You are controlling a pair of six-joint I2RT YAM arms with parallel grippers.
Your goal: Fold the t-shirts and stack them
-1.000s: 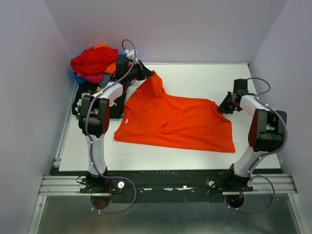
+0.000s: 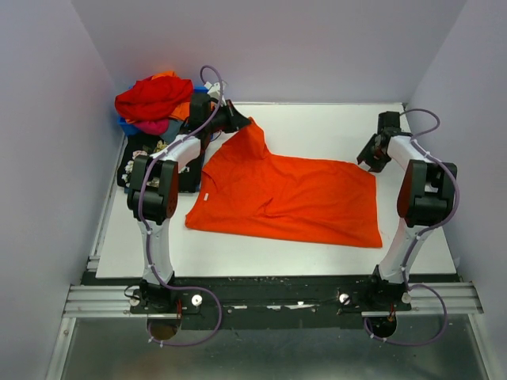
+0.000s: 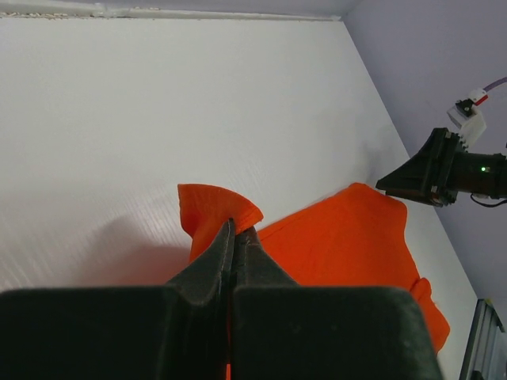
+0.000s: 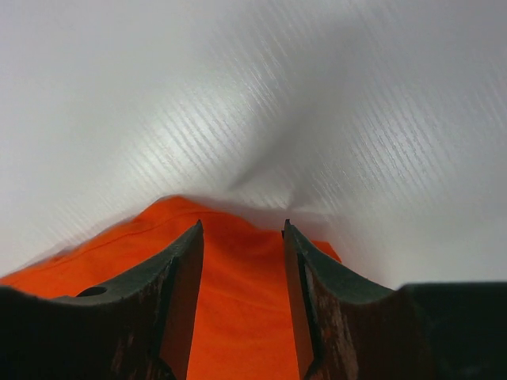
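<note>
An orange-red t-shirt (image 2: 277,198) lies spread over the middle of the white table, its upper left corner lifted. My left gripper (image 2: 249,121) is shut on that raised corner; in the left wrist view a flap of the shirt (image 3: 210,210) sticks up past the fingertips. At the shirt's upper right corner, my right gripper (image 2: 364,165) stands open. The right wrist view shows its fingers (image 4: 186,261) spread, with the shirt's corner (image 4: 238,233) lying beneath and between them, not gripped.
A blue bin (image 2: 127,127) heaped with red and other clothes stands at the back left. In front of it is a dark patterned pile (image 2: 136,149), partly under the left arm. Bare table (image 2: 325,131) shows behind the shirt.
A second ago the right gripper was closed at the shirt's upper right corner; now it is open, slightly further right, and that corner lies flatter. The left gripper has hardly moved.
</note>
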